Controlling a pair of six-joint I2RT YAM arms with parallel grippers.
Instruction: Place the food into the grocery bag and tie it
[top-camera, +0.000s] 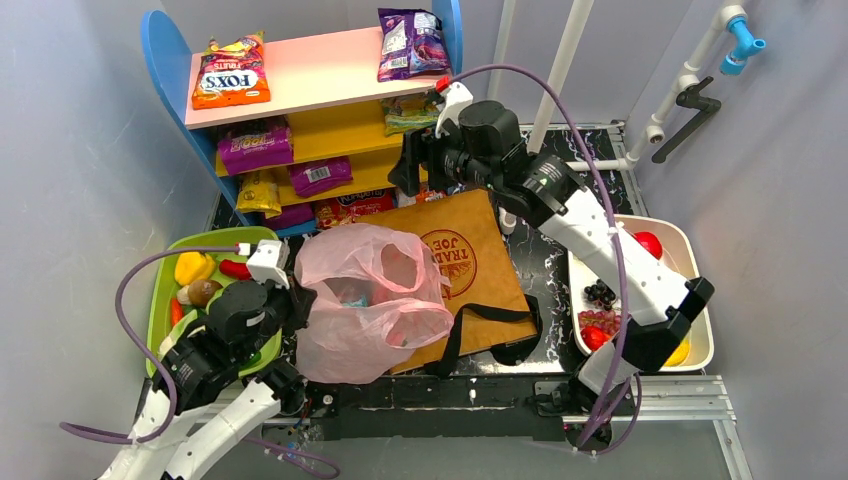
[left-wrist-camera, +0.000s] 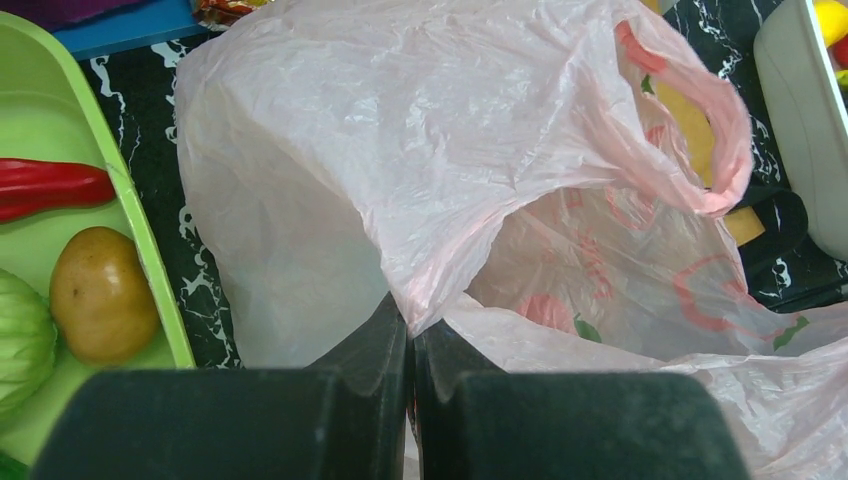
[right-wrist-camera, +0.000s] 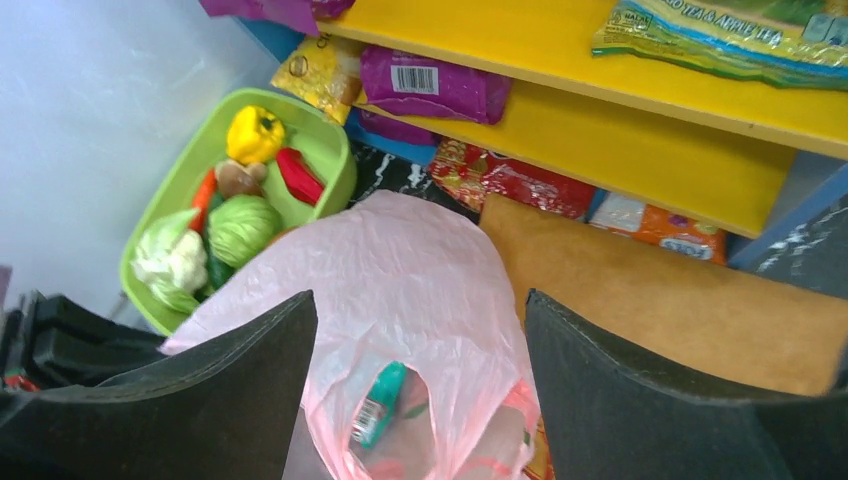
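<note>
The pink plastic grocery bag lies in the middle with its mouth spread and its handle loops up. My left gripper is shut on the bag's plastic, gathered between its fingertips at the edge of the mouth. A teal-wrapped item shows inside the bag. Above and behind the bag, toward the shelf, my right gripper hangs clear of it. In the right wrist view its fingers stand apart with nothing held between them. The rest of the bag's inside is hidden by its folds.
A shelf with snack packets stands at the back. The green vegetable bin is left of the bag, the white fruit bin far right. A brown tote lies flat under the bag's right side.
</note>
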